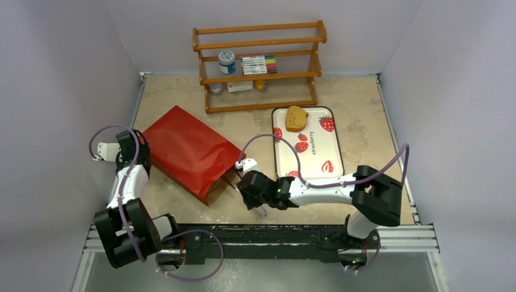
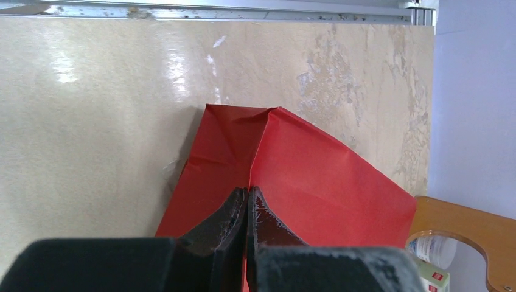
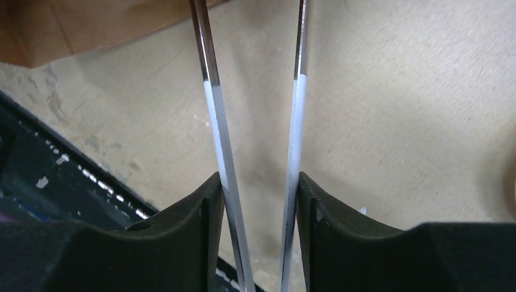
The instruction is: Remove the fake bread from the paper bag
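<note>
A red paper bag (image 1: 198, 146) lies on its side at the left of the table, its brown-lined mouth toward the right arm. In the left wrist view my left gripper is shut on the bag's creased closed end, and the crease runs in between the fingertips. My right gripper has its black fingers against the two arms of metal tongs (image 3: 222, 134). These arms stand apart, with only bare table showing between them. Their far ends point toward the bag mouth, out of the right wrist view. The bag's inside is mostly hidden. One piece of fake bread (image 1: 296, 119) rests on the strawberry tray (image 1: 322, 155).
A wooden rack (image 1: 258, 109) with a jar (image 1: 226, 61) and coloured markers (image 1: 258, 64) stands at the back. Bare table shows right of the tray and between the bag and tray.
</note>
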